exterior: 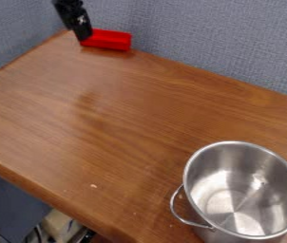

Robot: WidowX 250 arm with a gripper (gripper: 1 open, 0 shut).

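A red block [106,40] lies on the wooden table at the back left, against the grey padded wall. My black gripper [72,21] is at the top edge of the view, just above and left of the block's left end, open and partly out of frame. A steel pot [241,190] with side handles stands at the front right.
The wooden table [121,123] is bare between the block and the pot. Grey padded walls [210,38] bound the back and left. The table's front-left edge drops to a dark floor with some cables.
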